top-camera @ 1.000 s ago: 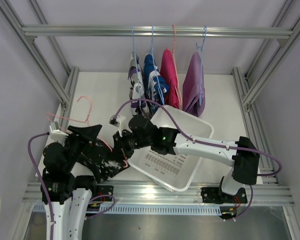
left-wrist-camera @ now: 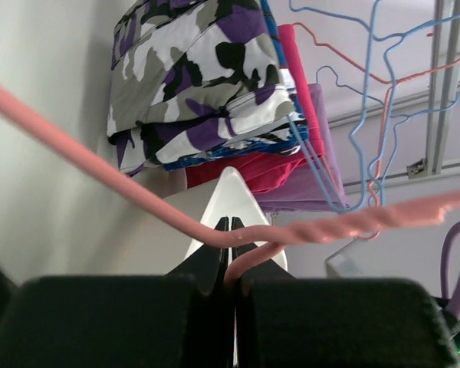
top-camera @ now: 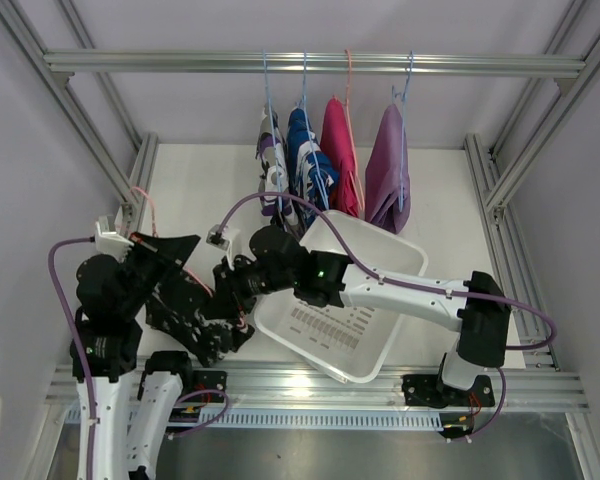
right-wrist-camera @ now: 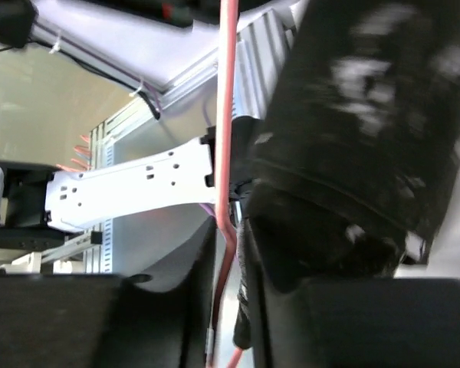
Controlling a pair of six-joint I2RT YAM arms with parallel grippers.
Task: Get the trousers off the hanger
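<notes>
Black patterned trousers (top-camera: 185, 320) hang low at the left below a pink wire hanger; in the right wrist view they fill the right side (right-wrist-camera: 360, 115). My left gripper (top-camera: 155, 245) is shut on the pink hanger, whose twisted wire crosses its fingertips. My right gripper (top-camera: 230, 295) is beside the trousers and the hanger's lower pink wire, which runs between its fingers; whether it is shut on the wire is hard to tell in the blur.
Camouflage, blue, red (top-camera: 338, 150) and purple (top-camera: 385, 170) garments hang on hangers from the metal rail (top-camera: 180, 62). A white basket (top-camera: 380, 245) sits under them, partly behind my right arm.
My left gripper has turned and moved slightly up, tilting the hanger's hook away to the left. My right gripper has shifted slightly left and down, and the trousers have moved slightly with it.
</notes>
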